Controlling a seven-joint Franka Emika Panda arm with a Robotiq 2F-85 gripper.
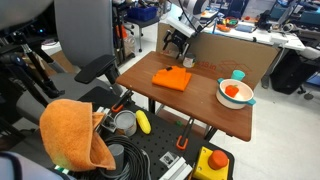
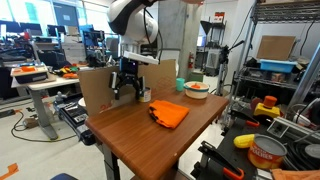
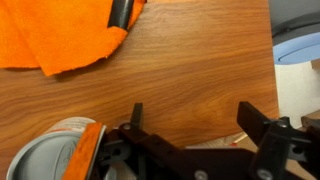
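Observation:
An orange cloth lies spread on the wooden table, with a small dark object on it. Beyond the cloth, near the table's back edge, my gripper hangs above the wood. Its two fingers stand wide apart in the wrist view, with only bare table visible between them. A pale round container with an orange strip beside it shows at that view's lower left, close to one finger. At the table's other end sits a white bowl with something orange inside.
A teal cup stands near the bowl. A low brown panel borders the back of the table. In front of the table are a yellow object, cans and a red button box. Bare wood lies between cloth and bowl.

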